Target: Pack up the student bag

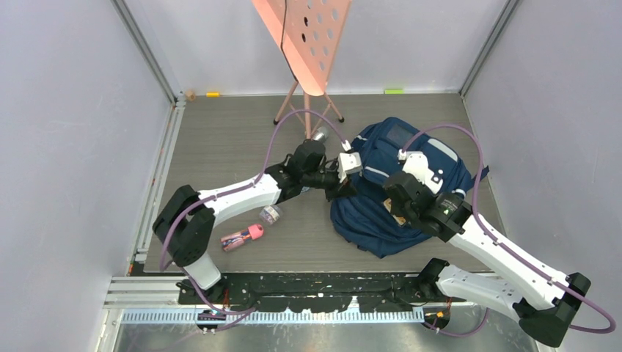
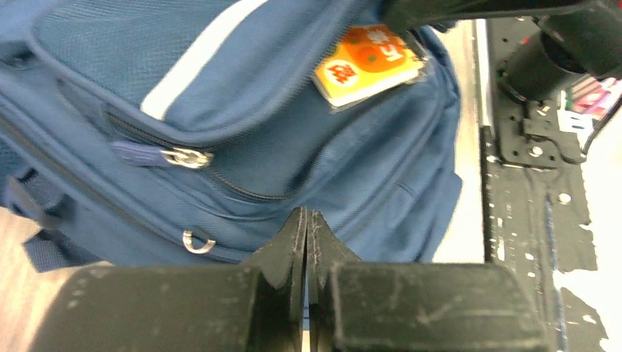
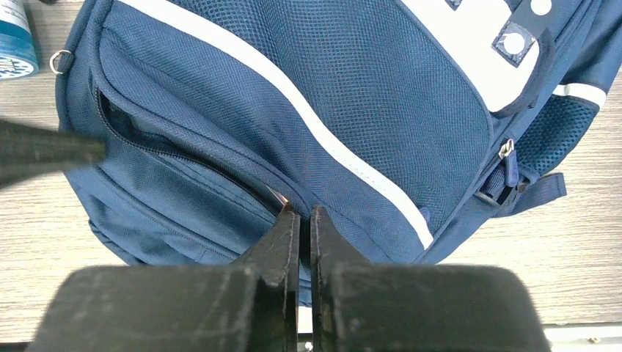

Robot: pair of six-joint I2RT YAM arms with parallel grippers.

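Note:
The navy backpack (image 1: 381,213) lies at the right of the table, its main opening partly unzipped. Its zipper pull (image 2: 139,153), a blue tab on a metal slider, sits up and left of my left gripper, outside the fingers. That gripper is shut with nothing between its fingers, over the bag's left side. My right gripper is shut on the edge of the backpack's top flap (image 3: 242,150). An orange and white packet (image 2: 370,62) shows inside the opening. The rest of the bag's inside is hidden.
A pink-capped bottle (image 1: 242,237) and a small clear jar (image 1: 271,213) lie left of the bag. A blue can (image 3: 16,51) is mostly covered by the left arm from above. A pink stand (image 1: 308,110) rises behind.

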